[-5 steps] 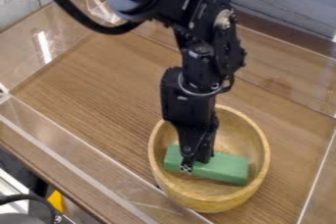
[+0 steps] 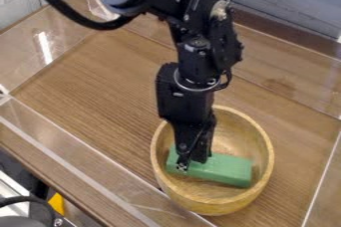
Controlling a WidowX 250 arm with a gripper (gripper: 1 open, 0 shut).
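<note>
A wooden bowl [image 2: 242,196] stands at the lower middle right of the camera view, holding a green rectangular block [image 2: 228,172] that lies along its floor. My black gripper [image 2: 186,158] reaches down into the bowl at the block's left part, in front of it from this view. It looks shut; whether its fingertips touch the block is unclear, and nothing is clearly between them.
The wooden table [image 2: 100,92] is clear to the left and behind. Clear walls edge it on the left and right. A dark object with cables and a yellow piece lie outside at the lower left.
My gripper has shifted slightly left and up over the last second. The bowl and block look almost unmoved.
</note>
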